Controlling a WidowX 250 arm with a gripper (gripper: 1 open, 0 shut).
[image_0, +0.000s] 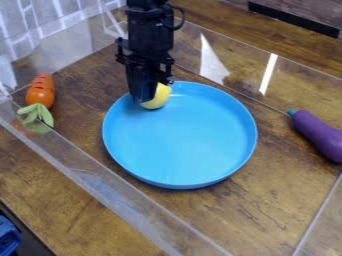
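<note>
The black gripper (142, 92) reaches down from the top to the back-left rim of a blue plate (179, 140). Just at its fingertips, a yellow object (158, 100) rests at that rim, partly behind the gripper. Whether the fingers are open or shut, or touch the object, is hard to tell at this size.
An orange toy carrot (40, 92) with green leaves lies at the left, and a purple eggplant (315, 134) at the right. Clear panels border the wooden table (234, 215). A dark blue item (11, 240) is at the lower-left corner.
</note>
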